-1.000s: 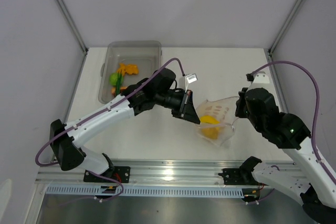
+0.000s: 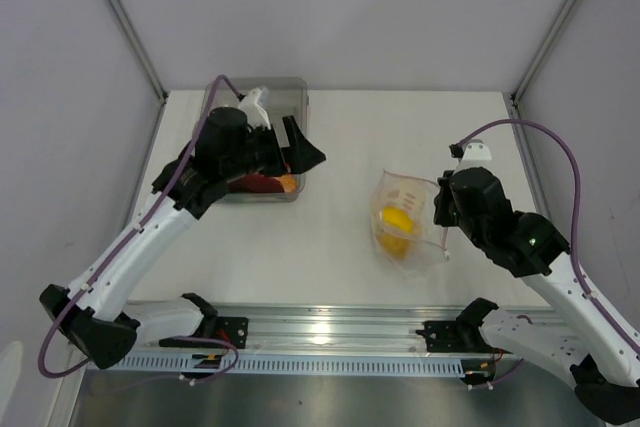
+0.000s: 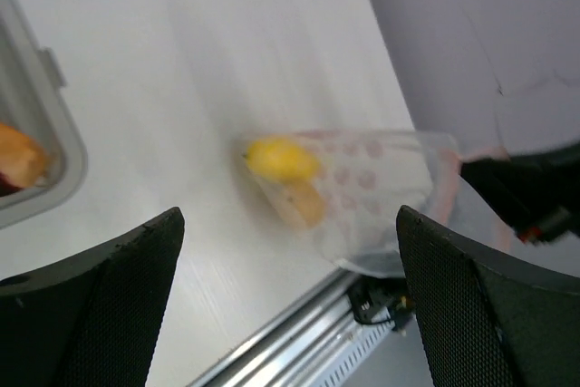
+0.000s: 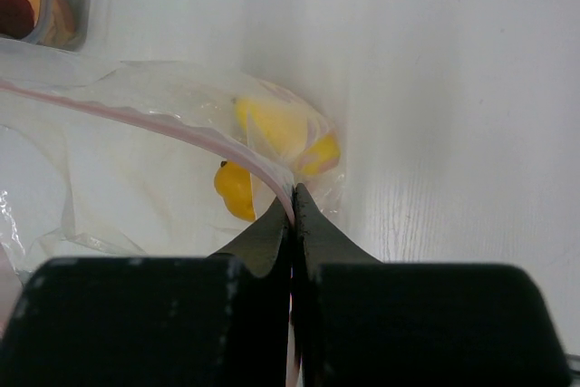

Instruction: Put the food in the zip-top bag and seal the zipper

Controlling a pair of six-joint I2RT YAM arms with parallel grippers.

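Note:
The zip bag [image 2: 410, 197] lies open on the table with yellow food [image 2: 395, 219] inside, seen as two yellow pieces through the plastic in the right wrist view. My right gripper is shut on the bag's zipper edge at its near end. My left gripper [image 2: 297, 137] is open and raised over the grey food container [image 2: 275, 87] at the back left, hiding much of its contents. In the blurred left wrist view, nothing is between its fingers, and the bag lies beyond them.
The table [image 2: 350, 137] is clear at the centre and back right. The front rail [image 2: 320, 317] runs along the near edge, and walls stand at the back and both sides.
My left gripper has left the bag, moving up and left over the container and opening. The right gripper has shifted slightly leftward with the bag edge.

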